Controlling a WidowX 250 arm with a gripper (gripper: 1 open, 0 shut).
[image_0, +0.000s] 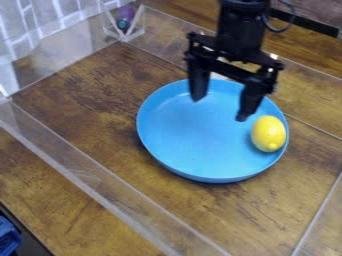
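A black robot gripper hangs over the back part of a round blue plate, two dark fingers pointing down, one at left and one at right, apparently apart. A yellow oval object lies on the plate's right side, just below and right of the right finger. The space between the fingers shows no held object.
A small purple and green item is at the back left, by clear plastic edging. Bare wooden table surrounds the plate. A blue object is at the bottom left corner.
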